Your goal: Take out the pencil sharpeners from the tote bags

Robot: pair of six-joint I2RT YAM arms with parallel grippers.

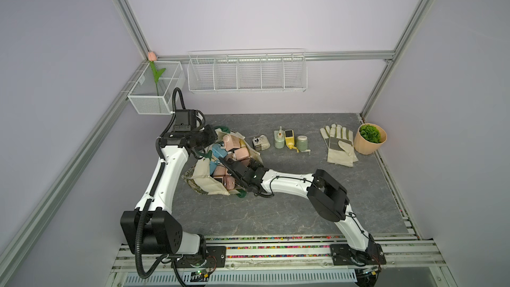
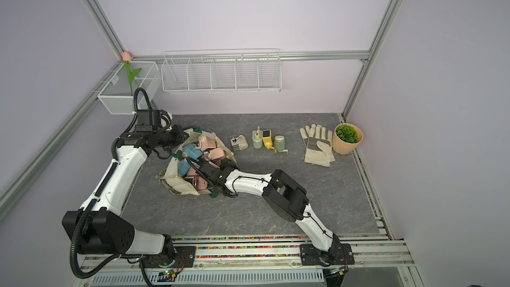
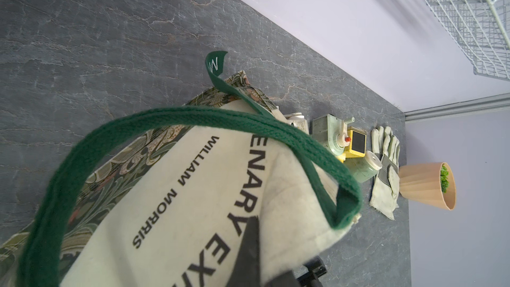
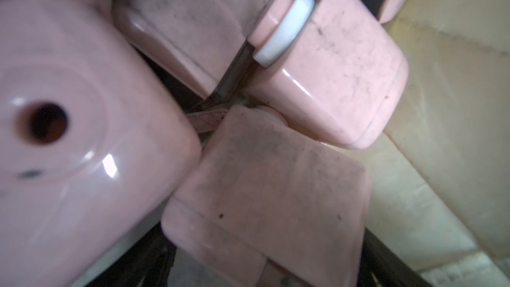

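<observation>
The cream tote bag (image 1: 202,178) lies open at the left of the table, packed with pink and blue pencil sharpeners. My left gripper is shut on the bag's printed cloth, which runs between its dark fingers. Inside the bag, my right gripper stands open around a pink sharpener (image 4: 276,191), one dark finger on either side; whether both pads touch it cannot be told. Another pink sharpener (image 4: 340,63) lies beyond it, and one with a round hole (image 4: 95,101) sits close on the left. Blue sharpeners (image 1: 218,151) lie near the bag's left side.
A cream sharpener (image 1: 260,142), a green one (image 1: 279,139), a yellow one (image 1: 289,138) and another green one (image 1: 302,143) stand right of the bag. Gloves (image 1: 340,146) and a plant pot (image 1: 366,140) are farther right. The front table (image 1: 297,212) is clear below the right arm.
</observation>
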